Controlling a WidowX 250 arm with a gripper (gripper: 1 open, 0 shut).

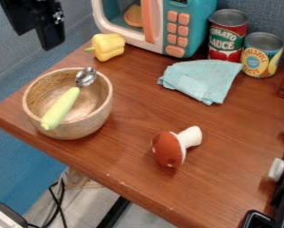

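Note:
My black gripper (pixel 37 20) hangs at the top left, above and left of the wooden bowl (pixel 52 125), partly cut off by the frame edge; whether it is open or shut is unclear. A spoon with a pale green handle (pixel 59 109) rests in the bowl. A toy mushroom (pixel 170 150) lies at the middle right. A small yellow object (pixel 107 45) sits by the toy microwave (pixel 180 27).
A tomato sauce can (pixel 226 40) and a yellow can (pixel 261 58) stand at the back right, with a blue cloth (pixel 201 80) before them. Dark items line the right edge. The table's centre is clear.

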